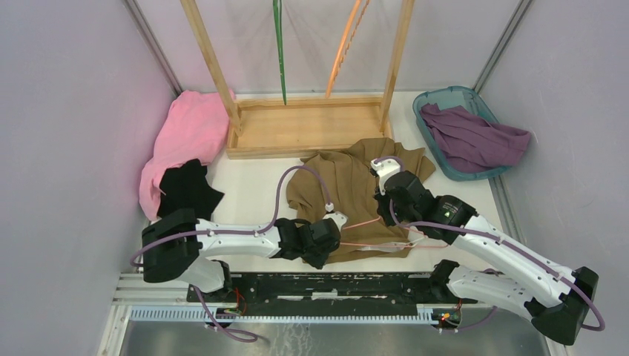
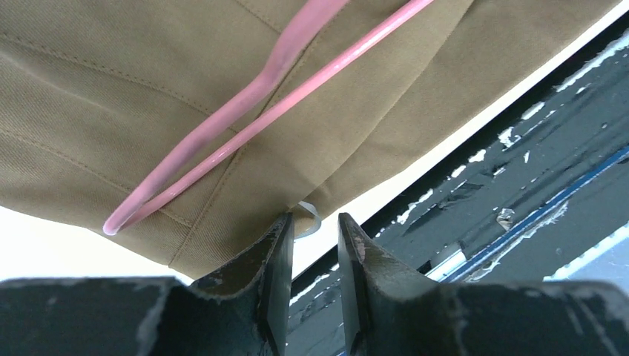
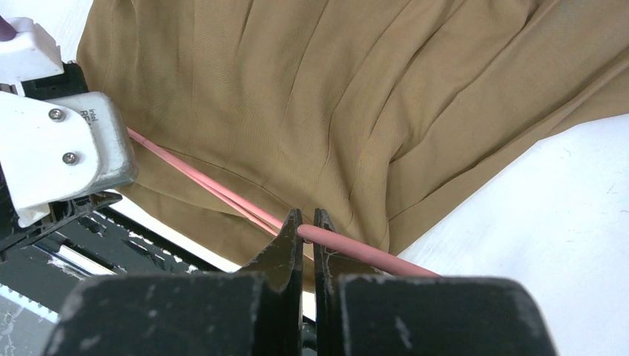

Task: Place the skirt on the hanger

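The brown skirt (image 1: 334, 182) lies spread on the white table, with a pink hanger (image 2: 252, 111) over its lower part. My left gripper is open low above the skirt's near edge, by a small pale loop (image 2: 311, 222) just beyond its fingertips; the hanger's end lies left of it. My right gripper is shut on the pink hanger, holding it over the skirt in the right wrist view.
A wooden rack (image 1: 304, 148) with green and orange hangers stands at the back. Pink cloth (image 1: 189, 122) and black cloth (image 1: 185, 189) lie left; a teal basket (image 1: 438, 152) with purple cloth sits right.
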